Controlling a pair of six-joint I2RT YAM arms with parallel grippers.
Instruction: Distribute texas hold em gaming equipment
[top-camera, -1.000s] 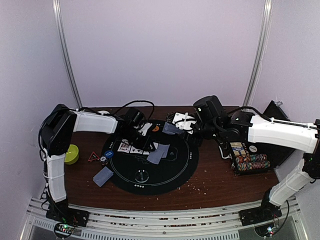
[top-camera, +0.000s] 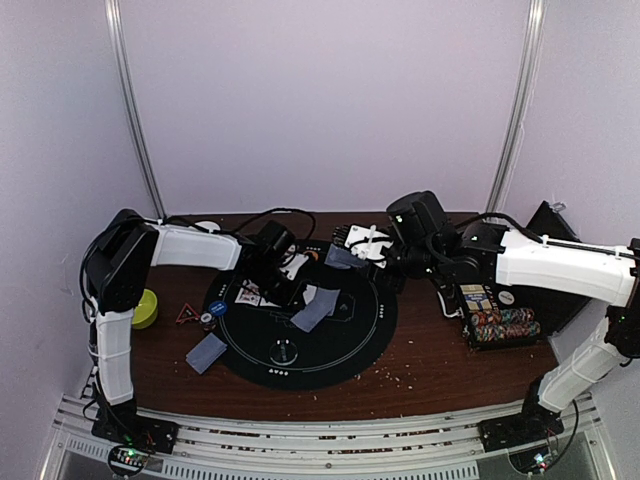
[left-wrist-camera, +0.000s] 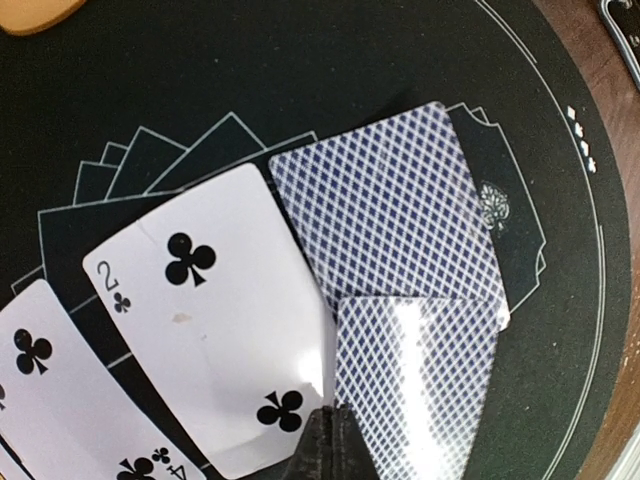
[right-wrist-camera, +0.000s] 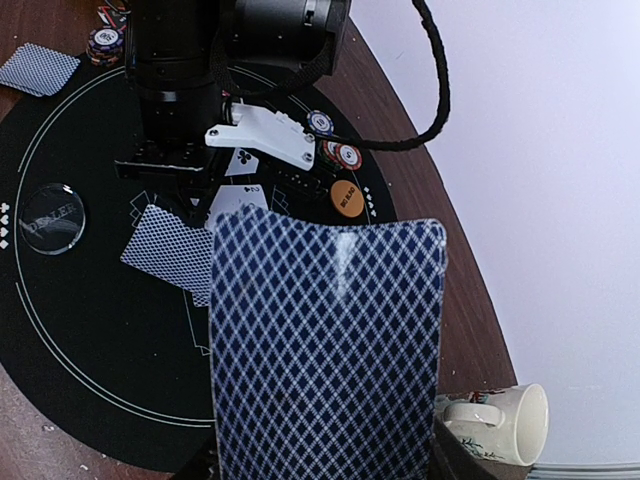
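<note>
On the black round mat (top-camera: 330, 355), face-up clubs, a two (left-wrist-camera: 205, 320) and a four (left-wrist-camera: 75, 400), lie beside two face-down blue cards (left-wrist-camera: 385, 200), which overlap. My left gripper is shut, low at the edge between the two of clubs and the lower blue card. My right gripper is shut on a blue-backed card deck (right-wrist-camera: 325, 330), held up over the mat's right part. Another blue pile (top-camera: 206, 352) lies at the mat's front left.
A chip case (top-camera: 500, 325) stands at the right, a yellow bowl (top-camera: 144, 308) at the left, a white mug (right-wrist-camera: 515, 425) beside the mat. A dealer disc (top-camera: 283, 352), blind markers (right-wrist-camera: 347, 198) and chips sit on the mat. The front right is clear.
My left gripper has moved slightly down and forward among the cards. The right arm and its deck have stayed still.
</note>
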